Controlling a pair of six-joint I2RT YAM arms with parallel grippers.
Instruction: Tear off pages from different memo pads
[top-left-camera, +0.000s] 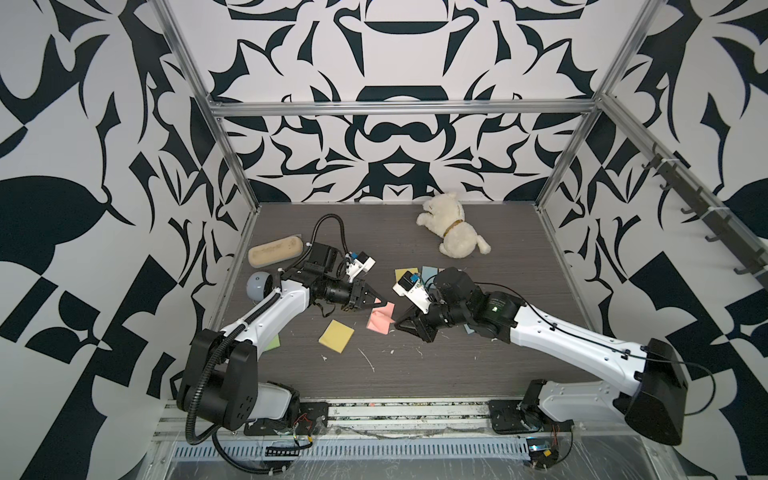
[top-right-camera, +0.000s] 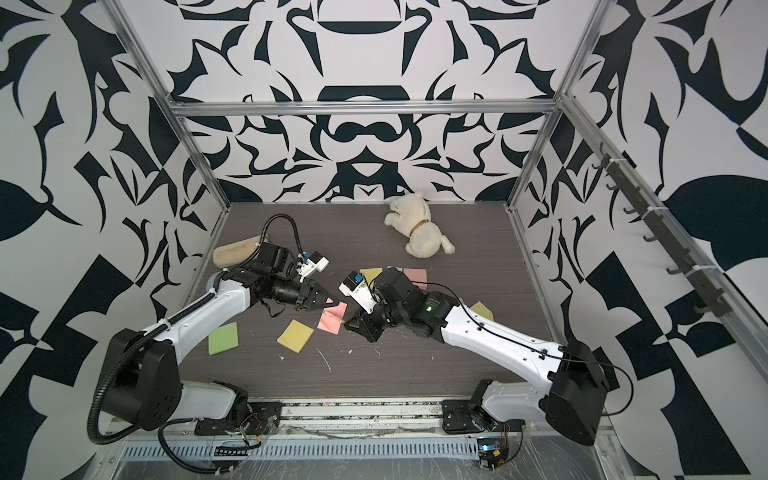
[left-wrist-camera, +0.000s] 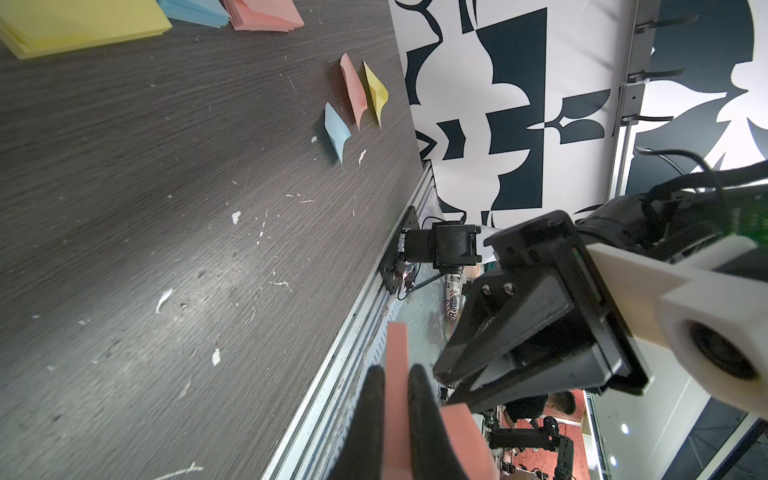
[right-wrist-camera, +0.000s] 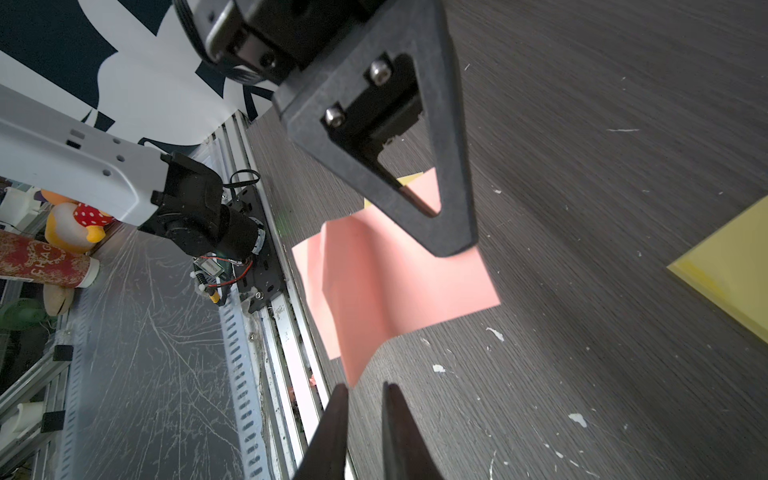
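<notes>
My left gripper (top-left-camera: 376, 302) is shut on a pink memo pad (top-left-camera: 379, 321), held above the table at centre. My right gripper (top-left-camera: 410, 328) faces it from the right; in the right wrist view its fingertips are part open, a little beside the pink sheet's lower corner (right-wrist-camera: 360, 336), with nothing seen between them. Yellow pads (top-right-camera: 295, 336) (top-right-camera: 370, 273), a blue pad (left-wrist-camera: 192, 9) and a pink pad (left-wrist-camera: 262, 14) lie on the table. Loose pink (left-wrist-camera: 354, 92), yellow (left-wrist-camera: 376, 92) and blue (left-wrist-camera: 336, 132) sheets lie at the right.
A white plush dog (top-left-camera: 452, 228) lies at the back. A tan oblong object (top-left-camera: 274, 251) and a green pad (top-right-camera: 223, 338) are on the left. Small paper scraps are strewn on the front of the table (top-right-camera: 360, 376).
</notes>
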